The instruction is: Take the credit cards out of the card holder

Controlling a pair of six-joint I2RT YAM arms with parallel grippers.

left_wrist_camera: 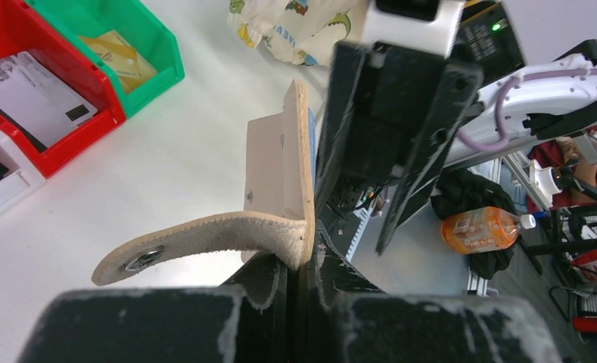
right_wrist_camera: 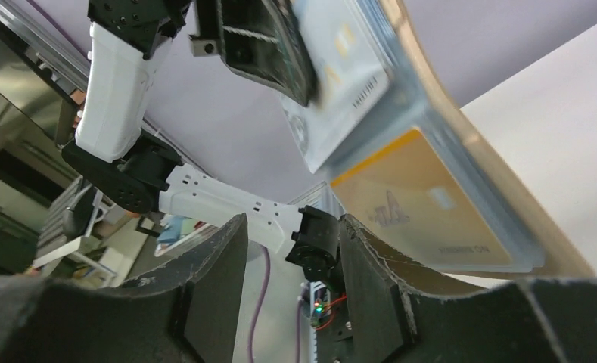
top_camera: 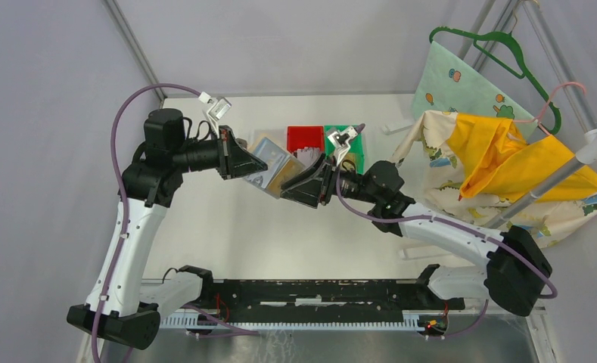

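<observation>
The beige leather card holder [left_wrist_camera: 268, 166] is pinched in my left gripper, which is shut on it. Its strap with a metal snap [left_wrist_camera: 144, 259] curls out to the left. From the right wrist view I see the holder's inner face, with a tan card [right_wrist_camera: 424, 200] edged in orange inside a clear pocket and a pale blue-and-white card [right_wrist_camera: 340, 83] above it. My right gripper is open, its fingers apart with nothing between them. In the top view that gripper [top_camera: 283, 192] is close beside the holder's lower right corner.
Behind the arms stand a red bin [top_camera: 305, 134] holding pale cards and a green bin [left_wrist_camera: 155, 38] with a yellowish card inside. A white bin [left_wrist_camera: 4, 174] adjoins the red one. Clothes on a rack [top_camera: 499, 159] fill the right side. The front of the white table [top_camera: 303, 249] is clear.
</observation>
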